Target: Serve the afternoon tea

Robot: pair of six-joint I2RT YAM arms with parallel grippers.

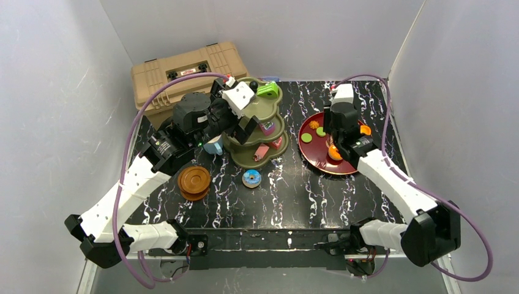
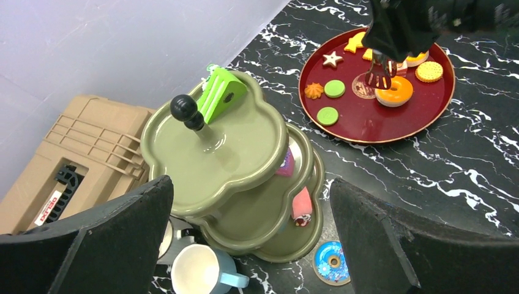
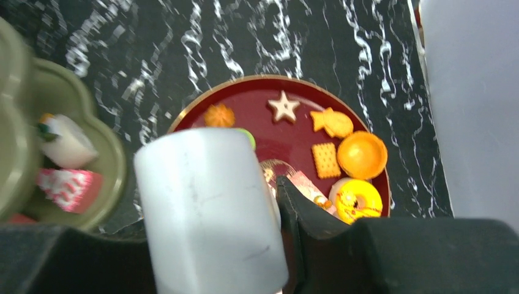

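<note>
My left gripper (image 1: 238, 125) stands open above the green three-tier stand (image 2: 220, 153), whose tiers hold a green toy piece (image 2: 219, 97) and cake pieces. My right gripper (image 1: 330, 122) is over the red plate (image 2: 361, 122) of biscuits and doughnuts, including an orange doughnut (image 2: 392, 98) and an orange cup (image 3: 361, 154). In the right wrist view a white object fills the space in front of the fingers; whether they grip anything is unclear.
A tan toolbox (image 1: 183, 61) stands back left. Cups (image 2: 202, 269), wooden coasters (image 1: 194, 180) and a blue doughnut (image 1: 251, 178) lie near the stand. The front middle of the marble table is clear.
</note>
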